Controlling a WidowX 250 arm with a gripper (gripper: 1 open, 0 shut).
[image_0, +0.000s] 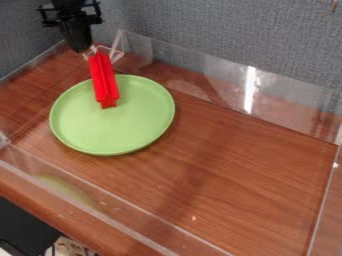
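Note:
A green plate (134, 125) lies on the wooden floor of a clear-walled tray, left of centre. A red elongated object (104, 78) rests on the plate's back part, with a pale wire-like shape at its far end. My dark gripper (78, 36) is at the top left, above and behind the red object, partly cut off by the frame's top. Whether its fingers are open or shut is too dark and small to tell.
Clear walls (249, 90) edge the wooden surface (234, 180), with grey padded walls behind. The right and front of the surface are clear.

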